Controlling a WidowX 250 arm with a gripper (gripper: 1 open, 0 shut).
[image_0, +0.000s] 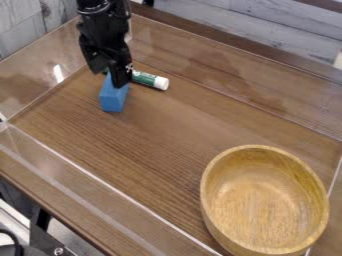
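My black gripper hangs open at the upper left of the camera view, just over a blue block on the wooden table. A green-and-white tube lies to the right of the block, partly behind the gripper at its left end. Whether the fingers touch either thing is unclear.
A large empty yellow oval bowl stands at the lower right. The middle and far right of the table are clear. The table's left edge runs along the left side of the view.
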